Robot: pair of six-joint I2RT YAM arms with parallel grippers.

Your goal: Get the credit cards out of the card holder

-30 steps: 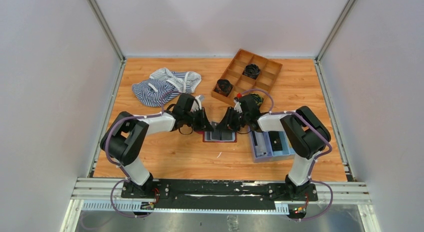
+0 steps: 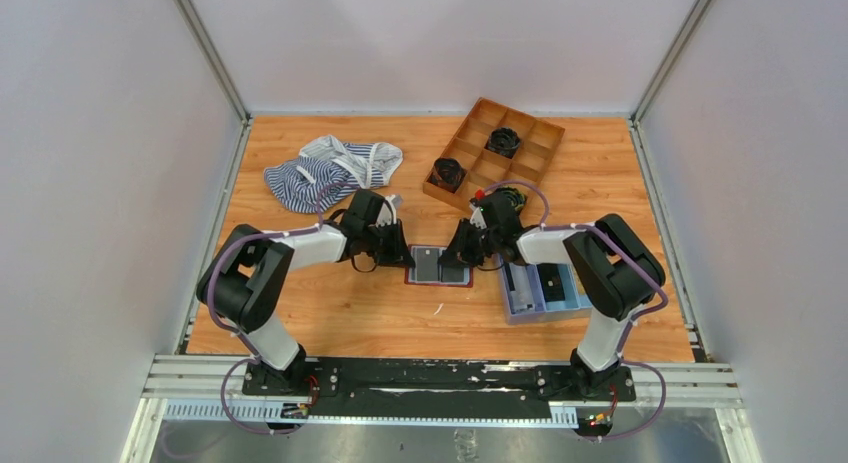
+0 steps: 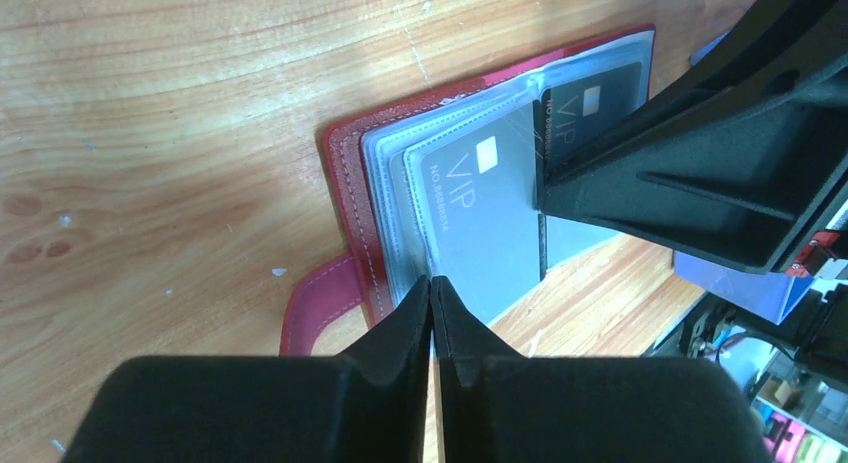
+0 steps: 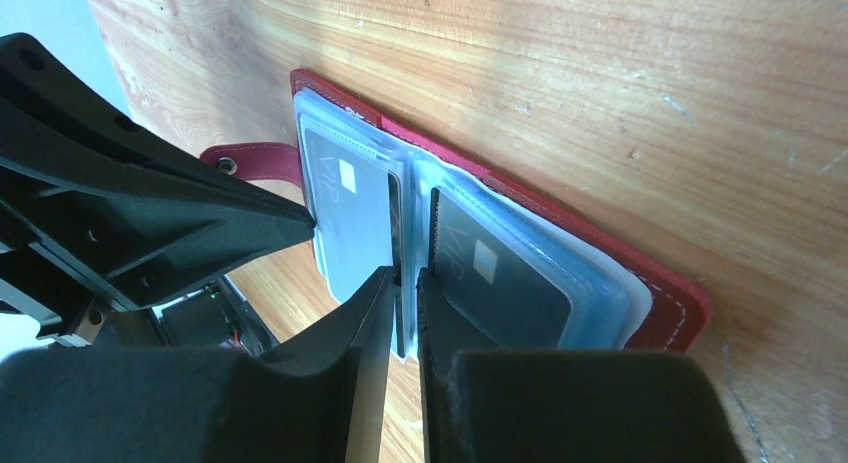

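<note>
The card holder (image 2: 409, 276) lies open on the table, dark red with clear sleeves. Grey VIP cards sit in the sleeves, a left card (image 3: 490, 203) and a right card (image 4: 500, 273). Over the left sleeves' outer edge, my left gripper has its tips almost together; whether plastic is between them is unclear. My right gripper is at the holder's middle, by the inner edge of the left card, its fingers slightly apart with a narrow gap. Both cards remain inside their sleeves.
A striped cloth (image 2: 312, 183) lies at the back left. Behind the right arm stands a wooden compartment tray (image 2: 540, 138) with black coils. To the right is a lilac box (image 2: 540, 316). Bare table lies in front of the holder.
My left gripper has shifted left, to the holder's outer edge, uncovering more of the left card. The right gripper has moved only slightly. The holder stays in place.
</note>
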